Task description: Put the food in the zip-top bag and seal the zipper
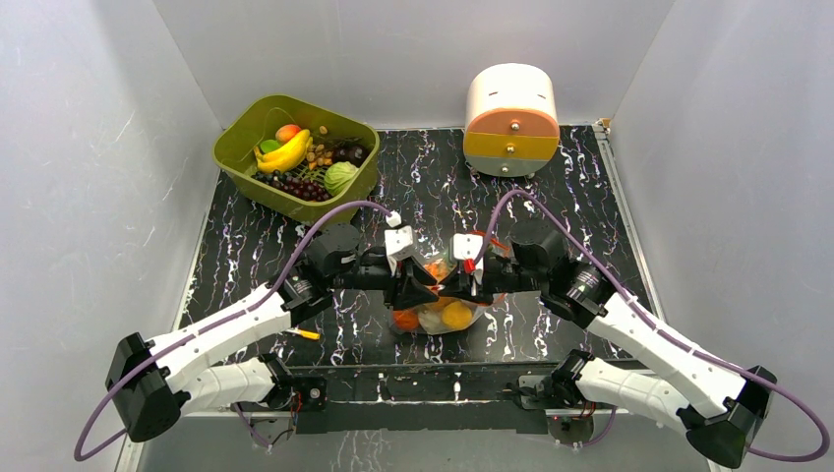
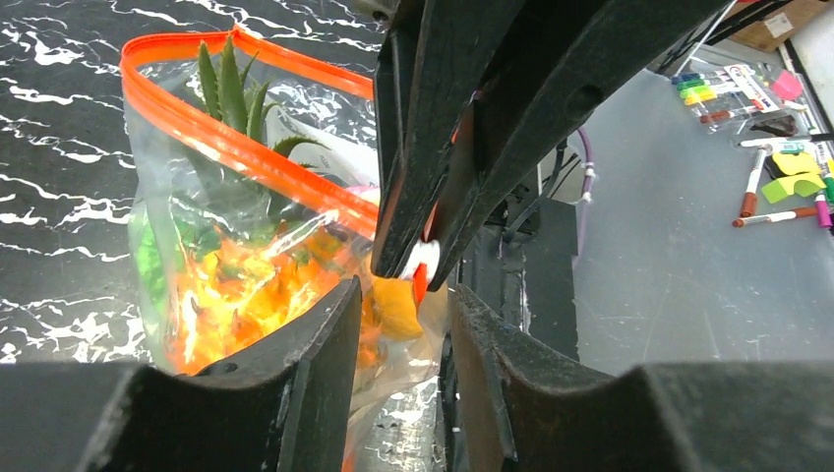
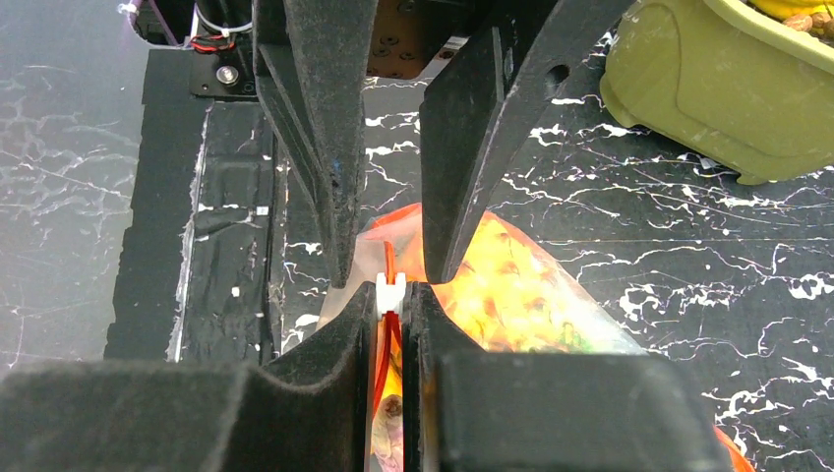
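The clear zip top bag [image 2: 266, 295], with an orange zipper edge [image 2: 251, 162], holds orange and yellow food and a spiky green leafy piece [image 2: 236, 93]. A small white slider [image 3: 390, 293] sits on the orange zipper strip between the fingertips of my right gripper, which looks closed on it. Facing it, my left gripper is open, its two fingers apart on either side of the right fingertips and the slider. From the top view, both grippers meet over the bag [image 1: 433, 317] and hide its middle.
At the back left stands a green basket [image 1: 369, 177] of fruit and vegetables, and at the back right a small drawer cabinet [image 1: 510, 108]. A yellow-handled tool [image 1: 307, 334] lies under the left arm. Behind the bag the dark marbled table is clear.
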